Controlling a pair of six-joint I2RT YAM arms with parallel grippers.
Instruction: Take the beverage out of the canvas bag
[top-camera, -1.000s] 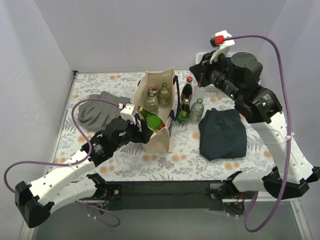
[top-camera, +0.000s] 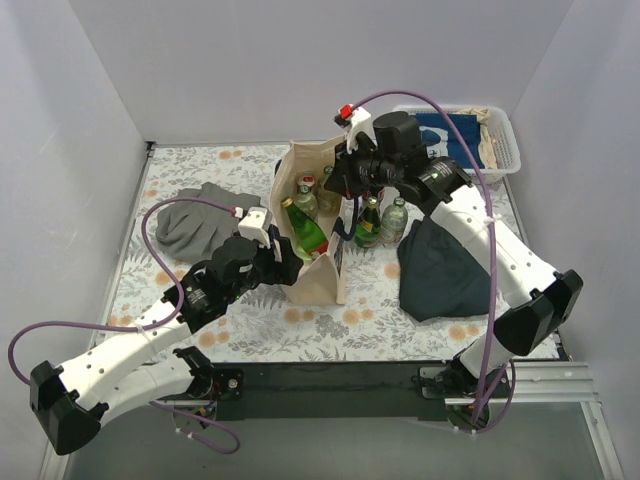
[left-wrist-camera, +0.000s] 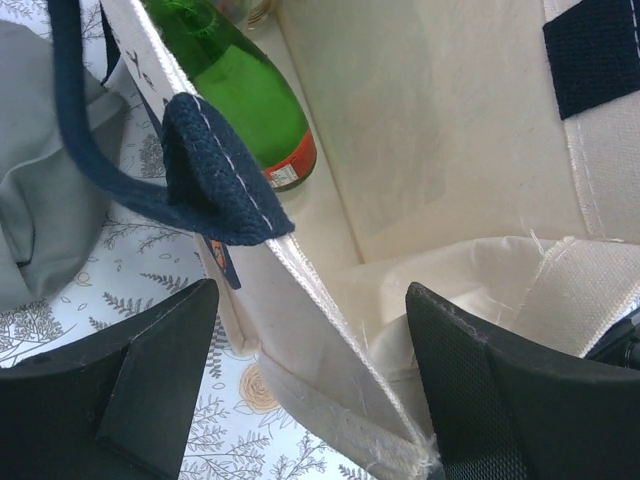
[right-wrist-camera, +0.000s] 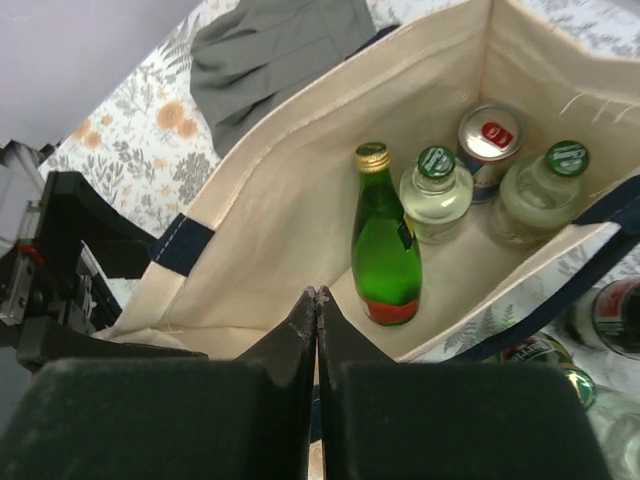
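The canvas bag (top-camera: 318, 285) stands open on the table. Inside, a green bottle (right-wrist-camera: 385, 255) leans near one side, along with two clear bottles (right-wrist-camera: 437, 195) with green caps and a can (right-wrist-camera: 490, 145). At the bag's near rim, the fingers of my left gripper stand apart, with the canvas edge running between them and not visibly pinched. Over the bag's right side hovers my right gripper, its fingertips together and nothing between them. In the top view this gripper (top-camera: 343, 185) partly covers the bag's far right rim.
Just right of the bag stand a green bottle (top-camera: 368, 222) and a clear one (top-camera: 394, 220), with a red-capped one partly hidden. A dark cloth (top-camera: 445, 275) lies at right, a grey cloth (top-camera: 205, 222) at left. A white basket (top-camera: 505, 140) sits behind.
My right gripper has travelled left from beyond the standing bottles to over the bag. Inside the bag, the green bottle's neck has shifted away from the near rim. My left arm has hardly moved.
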